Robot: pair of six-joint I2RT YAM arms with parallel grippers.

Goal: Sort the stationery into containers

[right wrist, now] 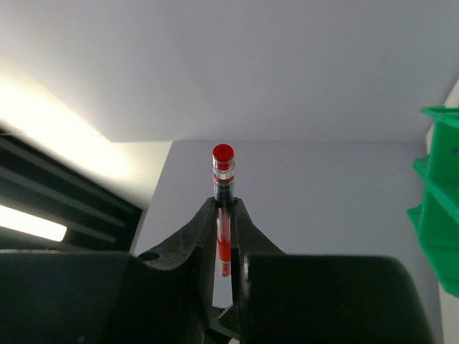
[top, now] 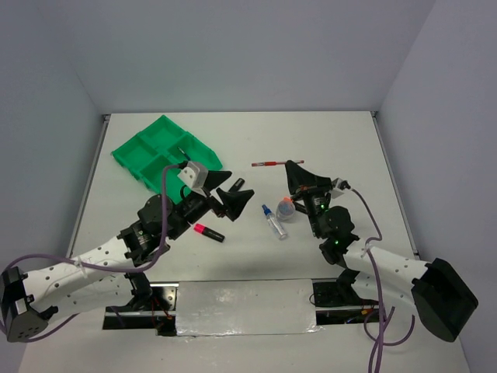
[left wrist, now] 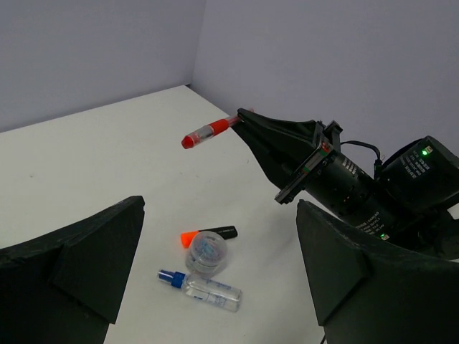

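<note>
High over the right half of the table, my right gripper [top: 287, 162] is shut on a red pen [top: 268, 164], which sticks out on both sides of its fingertips. The right wrist view shows the pen [right wrist: 224, 179] standing between the closed fingers. My left gripper [top: 244, 190] hangs mid-table with its fingers spread and empty. Below it lies a black marker [top: 237, 184], partly covered. A pink-and-black marker [top: 209, 233] rests nearer the front. A green divided tray [top: 124, 154] at the back left holds a dark pen [top: 184, 154].
Right of centre lie a clear spray bottle with a blue top [left wrist: 208, 290], a round clear jar [left wrist: 208, 251] and an orange-and-black marker [left wrist: 219, 233] close behind the jar. Bare table stretches across the back and right.
</note>
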